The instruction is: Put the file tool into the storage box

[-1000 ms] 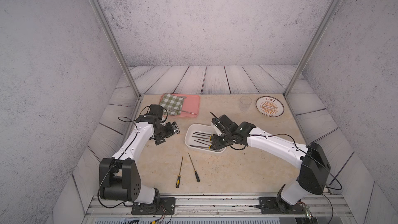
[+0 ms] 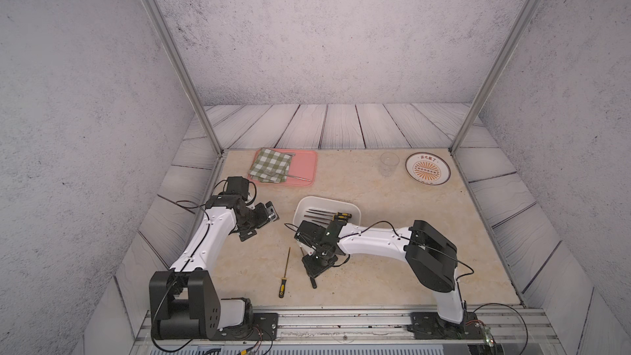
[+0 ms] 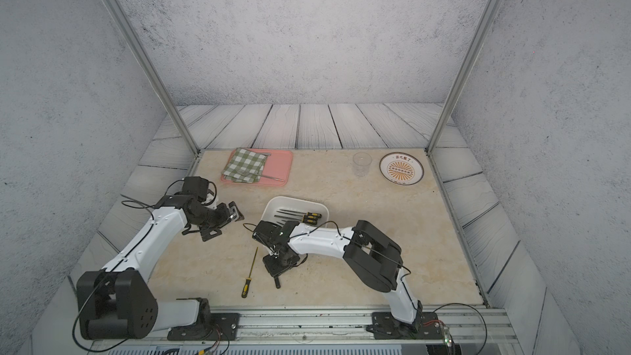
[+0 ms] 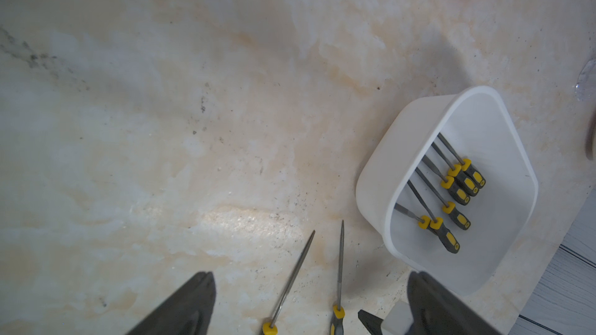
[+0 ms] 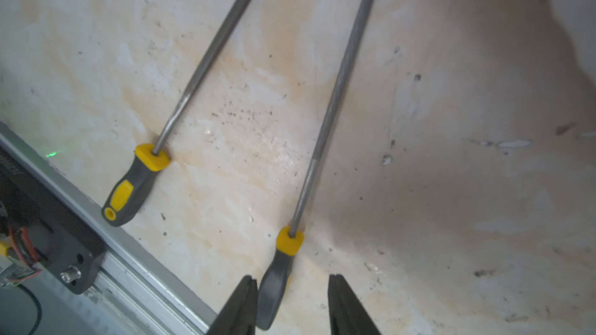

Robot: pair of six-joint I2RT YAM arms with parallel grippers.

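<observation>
A white storage box (image 4: pixel 403 149) holds several yellow-and-black handled files (image 4: pixel 459 189). Two more files lie loose on the table: one (image 5: pixel 136 186) to the left, the other (image 5: pixel 279 279) to the right, its handle just beside my right gripper. That gripper is low over the table in front of the box, fingers apart with a file's handle visible between them. My left gripper hangs over the table left of the box, its blurred fingers wide apart and empty.
A pink board (image 2: pixel 305 161) with checked cloth (image 2: pixel 269 164) and cutlery lies at the back left. A glass (image 2: pixel 388 163) and a plate (image 2: pixel 427 169) stand at the back right. The table's right part is fairly clear.
My right arm has moved from over the box toward the front and left, down to the loose files. My left arm has drawn slightly toward the front.
</observation>
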